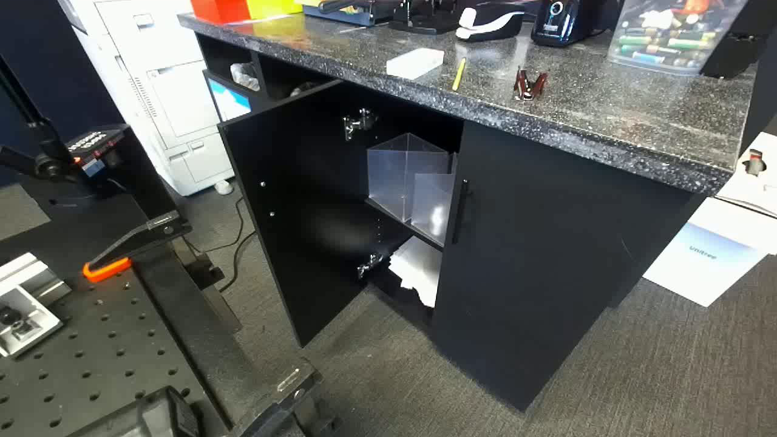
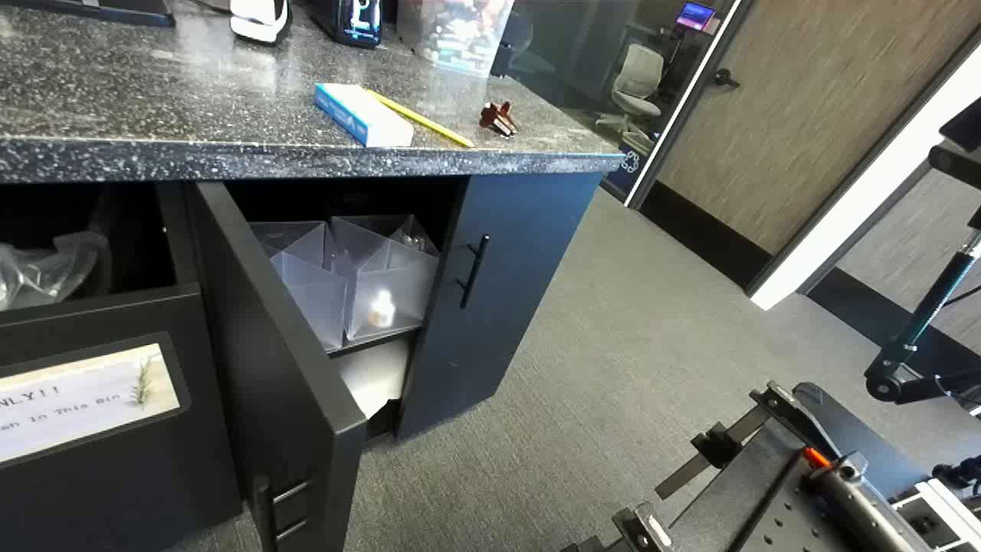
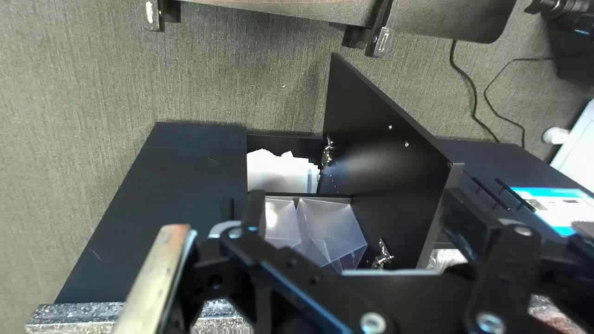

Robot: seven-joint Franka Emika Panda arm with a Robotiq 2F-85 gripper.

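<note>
A black cabinet stands with its left door (image 1: 298,226) swung open; the right door (image 1: 539,255) is closed. On its shelf are clear plastic bins (image 1: 408,175), and white papers (image 1: 419,269) lie on the level below. In the wrist view my gripper is open, its two dark fingers spread wide with nothing held between them. The open door (image 3: 384,150) and the bins (image 3: 317,225) show beyond the gap. From this view I cannot tell how near the fingers are to the door. Neither exterior view shows the gripper.
The speckled countertop (image 2: 184,119) holds a white-and-blue box (image 2: 363,115), a yellow pencil (image 2: 423,119) and a brown staple remover (image 2: 497,119). A perforated black table (image 1: 95,364) stands in front of the cabinet. Carpeted floor (image 1: 349,371) is clear between them. Cables (image 1: 237,247) lie near a white machine.
</note>
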